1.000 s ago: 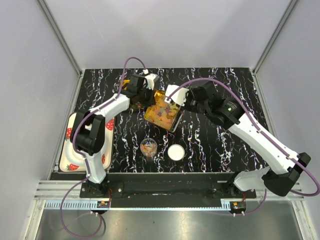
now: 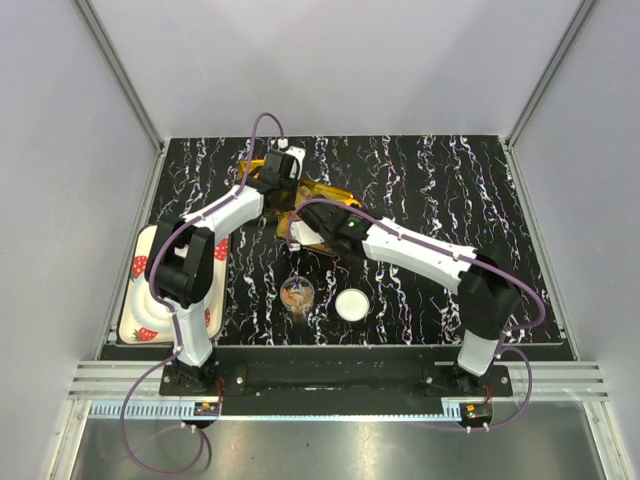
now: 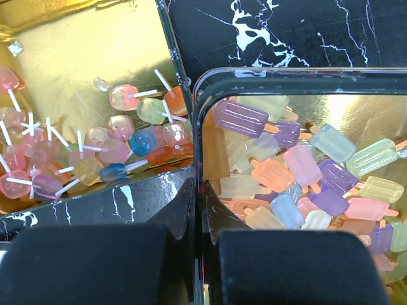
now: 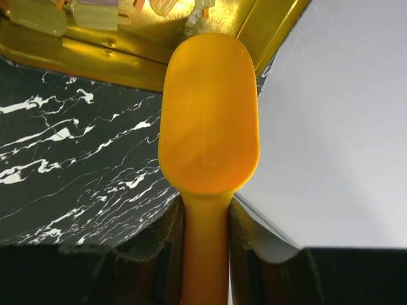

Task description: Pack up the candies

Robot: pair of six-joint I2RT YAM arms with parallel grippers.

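A gold-lined box of popsicle-shaped candies fills the right of the left wrist view; its near rim runs between the fingers of my left gripper, which is shut on it. An orange scoop is held by its handle in my right gripper. No candy shows in the scoop's bowl, which overlaps the gold box edge in the right wrist view. From above, the right arm covers much of that box. A clear jar with some candies inside stands nearer the front.
A second gold box with several lollipops adjoins the popsicle box on the left. A white round lid lies right of the jar. A strawberry-patterned tray sits at far left, and the table's right side is clear.
My right arm has swung left with the scoop, over the popsicle box. The left gripper has shifted slightly left, and the box has moved left with it.
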